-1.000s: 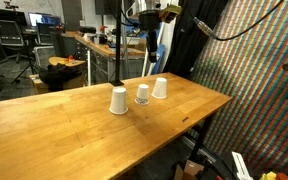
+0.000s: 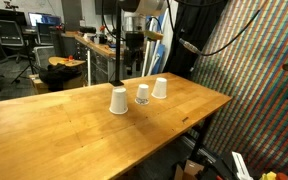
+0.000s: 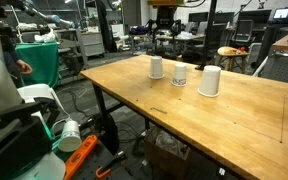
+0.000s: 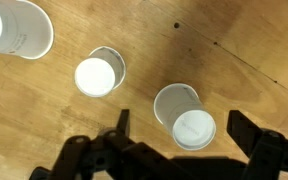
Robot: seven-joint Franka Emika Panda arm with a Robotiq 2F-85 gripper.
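Three white cups stand upside down in a row on the wooden table: a left cup (image 2: 119, 100), a smaller middle cup (image 2: 142, 94) and a right cup (image 2: 160, 88). My gripper (image 2: 134, 68) hangs in the air, open and holding nothing. From the wrist, one cup (image 4: 187, 115) shows between the spread fingers, below them and apart from them. The small cup (image 4: 99, 73) lies up and left of it, and a larger cup (image 4: 19, 28) is cut off at the top left corner. The second exterior view also shows all three cups, the nearest (image 3: 210, 81) looking largest.
Bare tabletop (image 2: 54, 135) stretches over the left and front of the table. An open cardboard box (image 3: 166, 150) is on the floor beneath. Chairs and desks stand in the background, clear of the table.
In the first exterior view my gripper has come down and shifted left over the last second. All the cups stay where they were.
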